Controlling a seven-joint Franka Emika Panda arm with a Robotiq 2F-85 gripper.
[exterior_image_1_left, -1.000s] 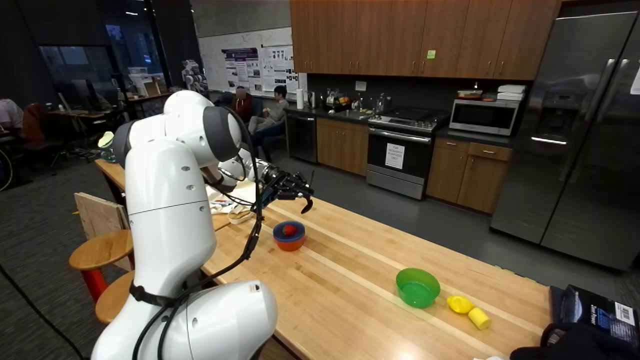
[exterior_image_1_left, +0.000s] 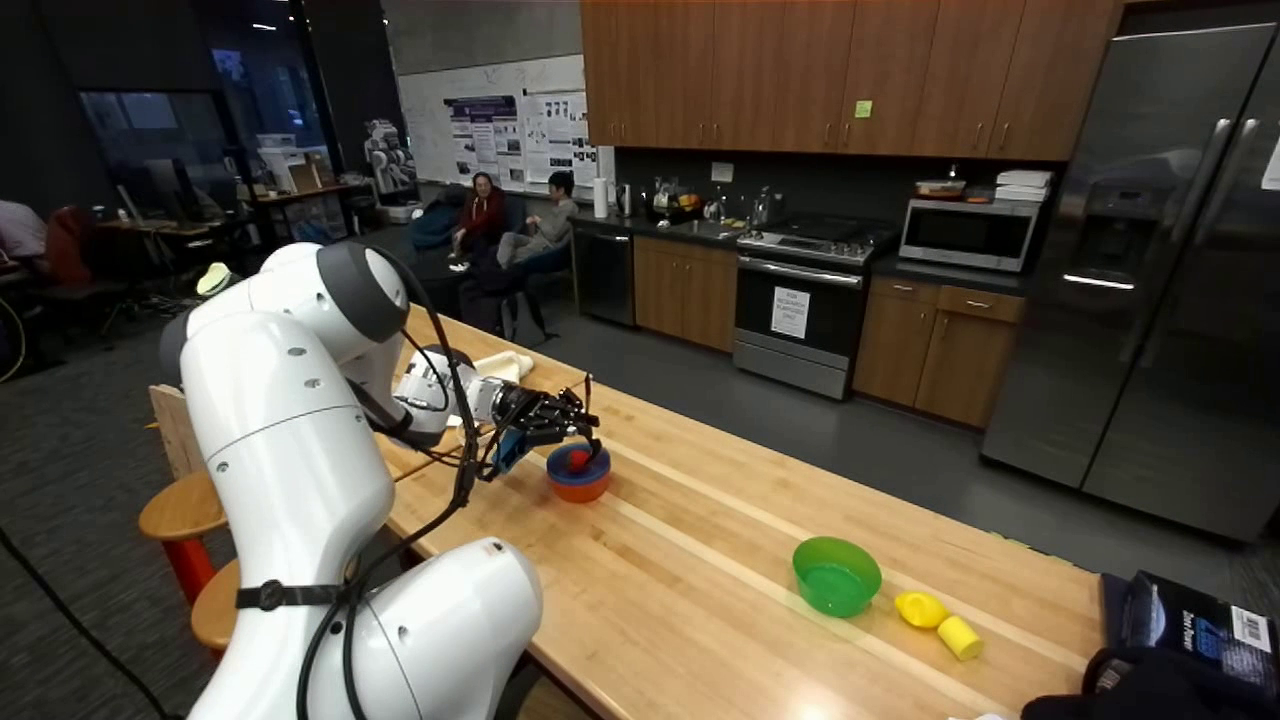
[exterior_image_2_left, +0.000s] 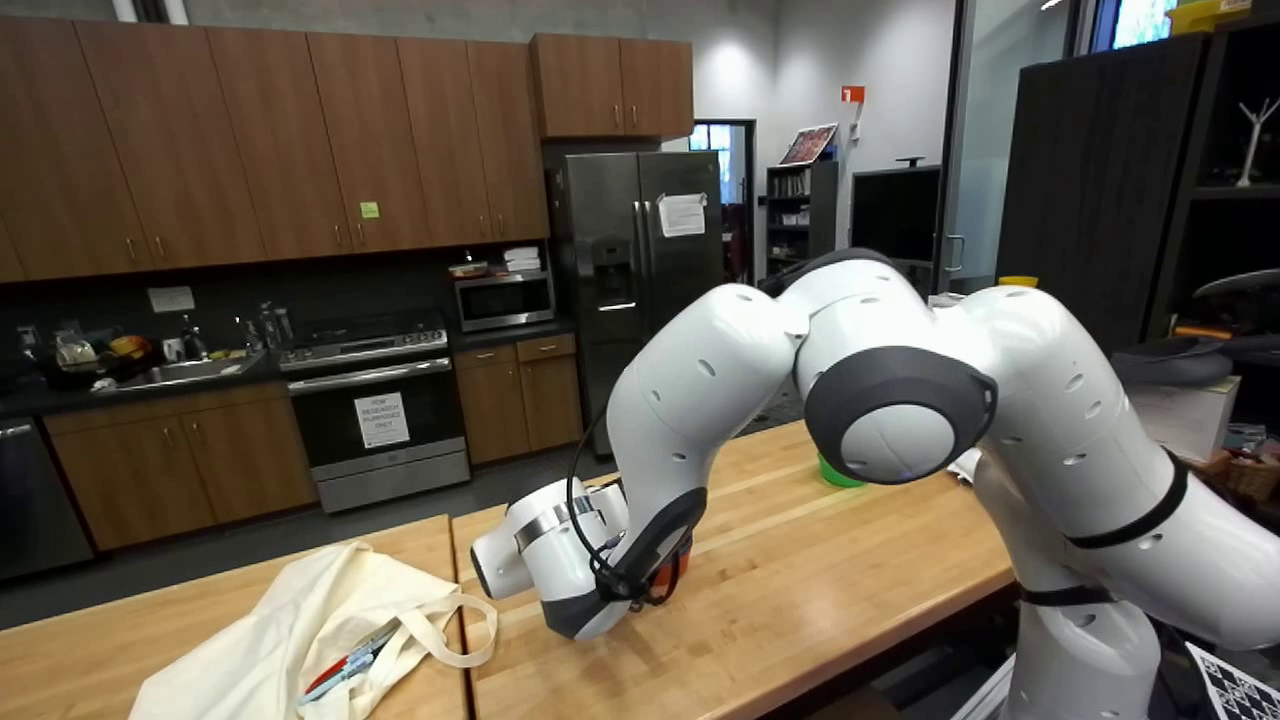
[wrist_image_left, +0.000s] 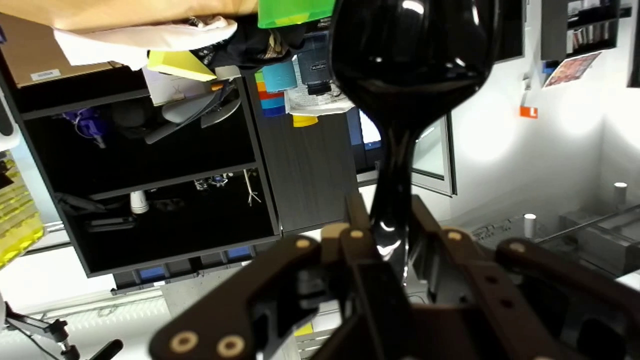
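In the wrist view a glossy black spoon or ladle (wrist_image_left: 414, 54) points away from me, its narrow neck between the fingertips of my gripper, which is shut on it. Exterior view 1 has the gripper (exterior_image_1_left: 578, 416) low at the table's far end, the dark utensil hanging at the blue bowl (exterior_image_1_left: 602, 461). Whether they touch I cannot tell. That bowl is nested in an orange bowl (exterior_image_1_left: 581, 490) and holds a red object (exterior_image_1_left: 578, 461). From exterior view 2 my arm hides the gripper, leaving only a bit of the orange bowl (exterior_image_2_left: 681, 564) in sight.
A green bowl (exterior_image_1_left: 836, 576) stands farther along the table, beside a yellow lemon-like object (exterior_image_1_left: 921, 608) and a yellow cylinder (exterior_image_1_left: 960, 637). A cream cloth bag (exterior_image_2_left: 300, 624) lies behind the arm. Dark items and a box (exterior_image_1_left: 1200, 624) occupy the near right corner. Mid-table is clear.
The arm has swung left and down, bringing the gripper and black utensil from above and behind the nested bowls to right beside them. The bowls and yellow objects have not moved.
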